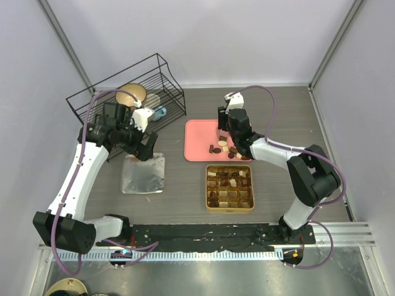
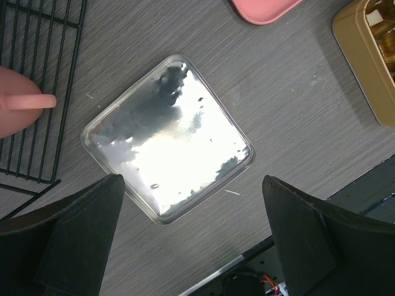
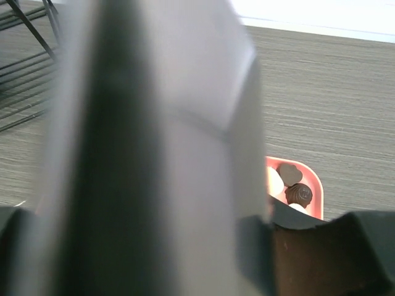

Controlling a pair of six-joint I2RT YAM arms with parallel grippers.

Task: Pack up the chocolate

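On the pink tray [image 1: 200, 142] lie several dark and pale chocolates [image 1: 216, 150]. In front of it stands the gold box [image 1: 229, 208], its compartments partly filled with chocolates. My right gripper [image 1: 223, 120] is over the tray's back part, open by what little shows. A large blurred grey shape [image 3: 154, 148] hides most of the right wrist view, leaving a few chocolates [image 3: 300, 195] at the tray's corner visible. Above the clear lid [image 1: 143, 176], which lies flat on the table, my left gripper stands open and empty.
At the back left is a black wire rack [image 1: 166, 92] holding a tan bowl [image 1: 131, 94] and a blue cup [image 1: 160, 113]. Bare table [image 1: 185, 185] lies between lid and gold box, and the back right is clear.
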